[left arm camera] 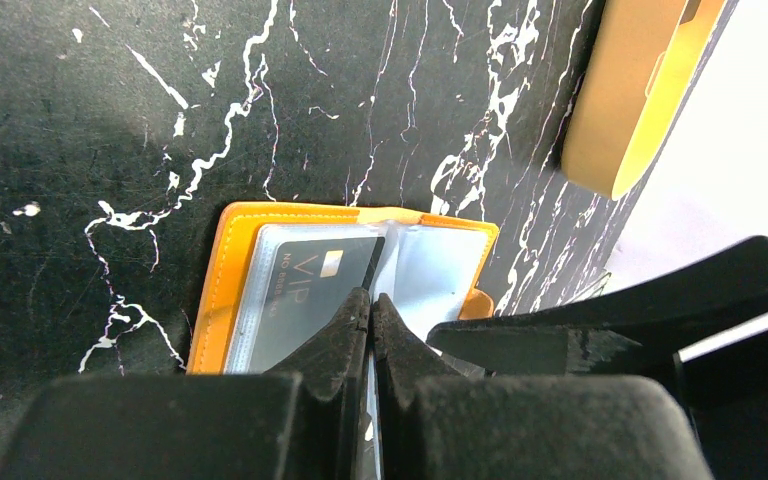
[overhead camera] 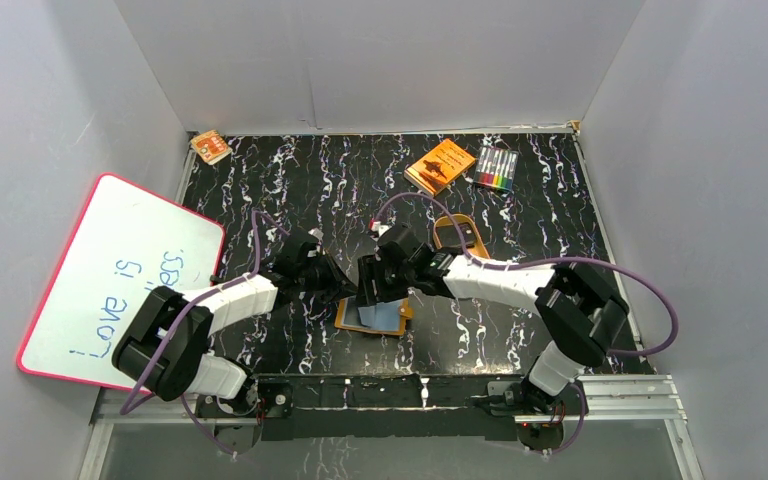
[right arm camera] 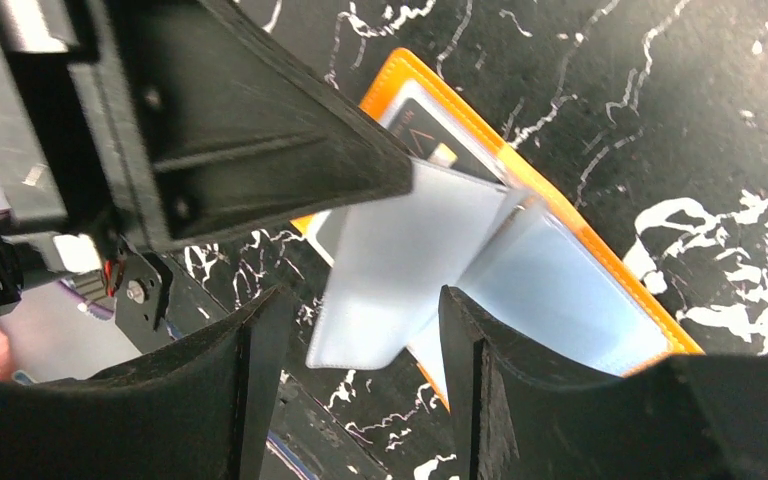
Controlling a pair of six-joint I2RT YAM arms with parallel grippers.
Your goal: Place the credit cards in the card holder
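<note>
The card holder [overhead camera: 372,331] lies spread on the table with its orange cover down and clear sleeve pages up. A dark VIP card [left arm camera: 305,285] shows in its left-hand sleeve. One clear sleeve page [right arm camera: 400,265] stands raised near the middle. My left gripper is shut, pinching that page's edge at its fingertips. Close beside it, my right gripper is open over the holder, with its fingers apart and the raised page showing between them in the right wrist view. In the top view both grippers cover the holder's far side.
An orange tray [overhead camera: 481,249] with dark cards in it stands behind the right arm. Farther back are an orange book [overhead camera: 441,166] and a marker set [overhead camera: 496,168]. A whiteboard [overhead camera: 110,280] leans at the left. The back middle of the table is clear.
</note>
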